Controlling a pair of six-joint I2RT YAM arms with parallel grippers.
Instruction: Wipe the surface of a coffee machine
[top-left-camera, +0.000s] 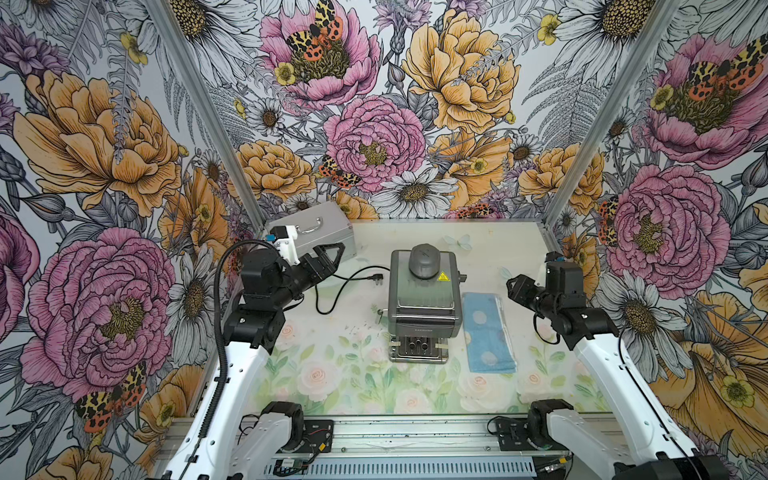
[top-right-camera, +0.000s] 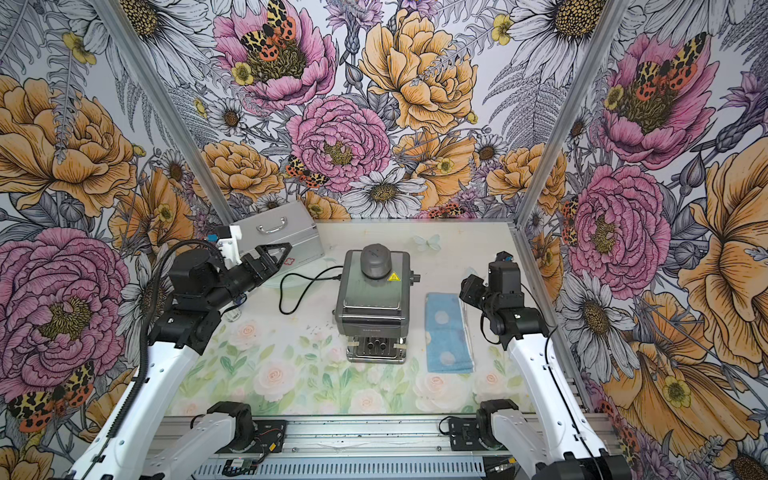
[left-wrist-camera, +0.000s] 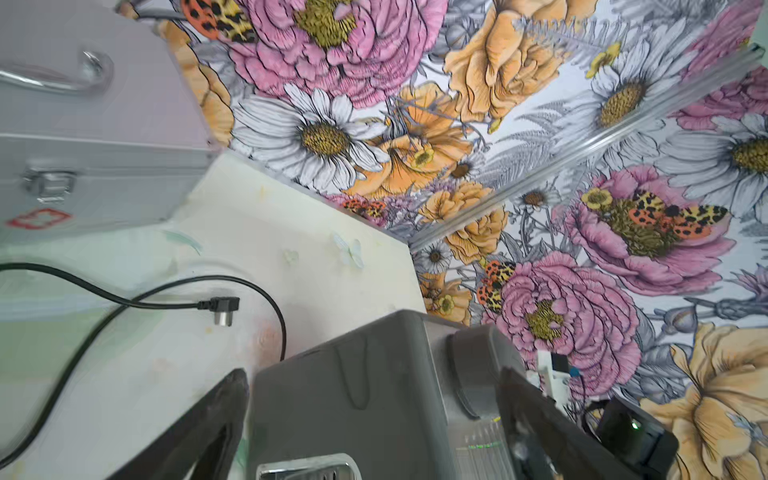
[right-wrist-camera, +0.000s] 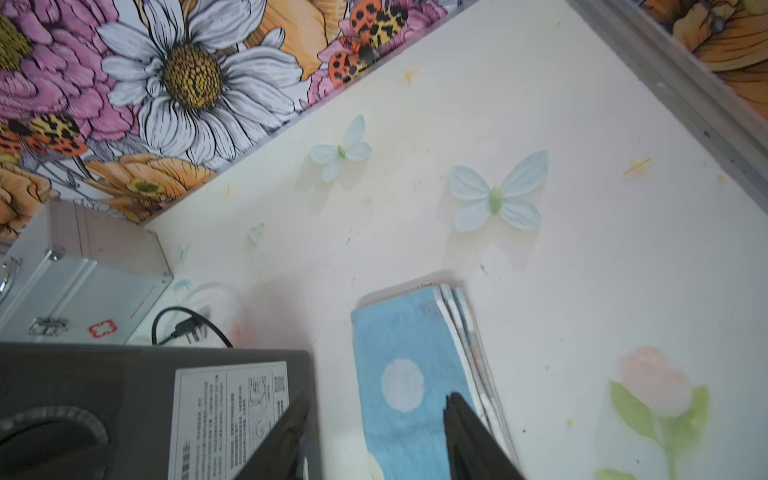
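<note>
The grey coffee machine (top-left-camera: 424, 292) stands upright mid-table, a dark round knob (top-left-camera: 425, 261) on its top. Just to its right lies a folded blue cloth (top-left-camera: 487, 336) with pale dots, flat on the table. My left gripper (top-left-camera: 339, 254) is raised at the left near the metal case, its fingers spread and empty. Over the table right of the cloth hangs my right gripper (top-left-camera: 512, 289). In the right wrist view its two fingertips (right-wrist-camera: 457, 408) are apart, with the cloth (right-wrist-camera: 401, 352) seen below and between them, not gripped.
A silver metal case (top-left-camera: 316, 228) sits at the back left. The machine's black cable and plug (left-wrist-camera: 220, 306) lie on the table between case and machine. Behind the cloth, the table's back right (right-wrist-camera: 512, 264) is clear.
</note>
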